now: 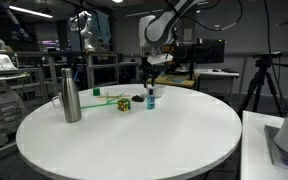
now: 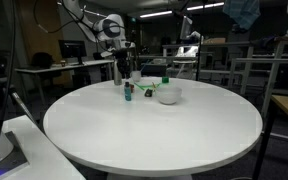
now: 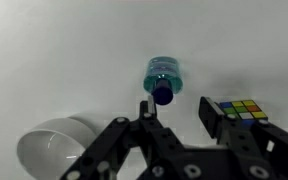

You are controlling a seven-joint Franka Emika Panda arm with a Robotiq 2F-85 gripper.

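In the wrist view my gripper has its dark fingers apart, with clear space between them. A small blue-teal bottle [image 3: 164, 69] with a dark cap [image 3: 162, 93] appears between and just beyond the fingertips; neither finger clearly touches it. The exterior views show the bottle [image 1: 151, 102] upright on the white round table [image 1: 139, 140], and the same bottle [image 2: 128, 93] stands near the middle. The gripper hangs above the bottle in the exterior views.
A Rubik's cube [image 3: 246, 111] lies right of the bottle in the wrist view, and a white bowl [image 3: 54, 147] is at lower left. A steel flask [image 1: 71, 97] stands on the table's left side. The near half of the tabletop is clear.
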